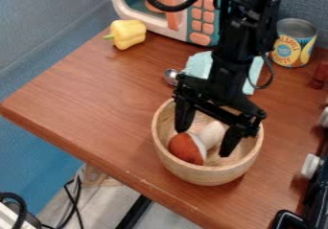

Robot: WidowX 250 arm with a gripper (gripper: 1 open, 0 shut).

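Note:
My black gripper reaches down into a wooden bowl near the table's right side, its fingers apart on either side of a red-and-white object lying in the bowl. The object's white part is partly behind the gripper, and whether the fingers touch it cannot be seen.
A toy microwave stands at the back, with a yellow pepper to its left. A spoon, light cloth and can lie or stand behind the bowl. The table's left half is mostly clear.

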